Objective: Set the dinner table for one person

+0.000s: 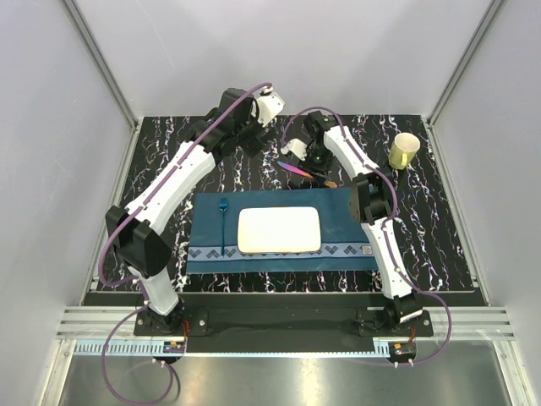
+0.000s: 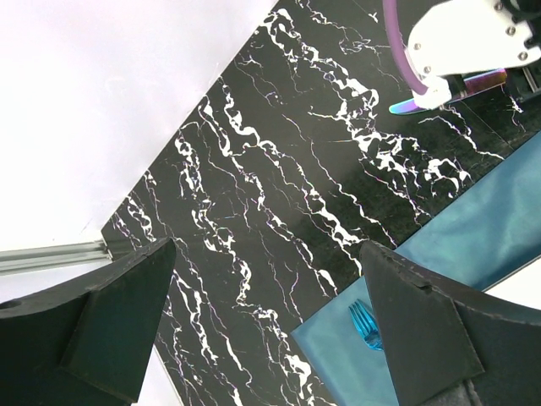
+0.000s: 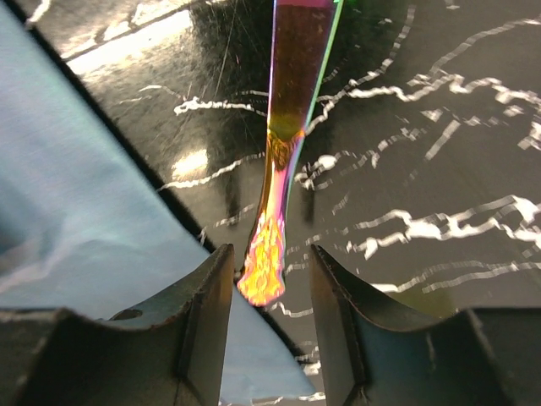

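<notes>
A white rectangular plate (image 1: 279,230) lies on the blue placemat (image 1: 338,259), with a blue fork (image 1: 223,220) left of it. An iridescent knife (image 3: 287,110) lies on the marble just beyond the mat; my right gripper is open over its handle, the fingertips either side of it. My left gripper hangs open at the back left, over bare marble, with nothing between its fingers.
A yellow mug (image 1: 403,150) stands at the back right. The marble table (image 1: 433,254) has bare room along both sides. Walls border it at the back and sides.
</notes>
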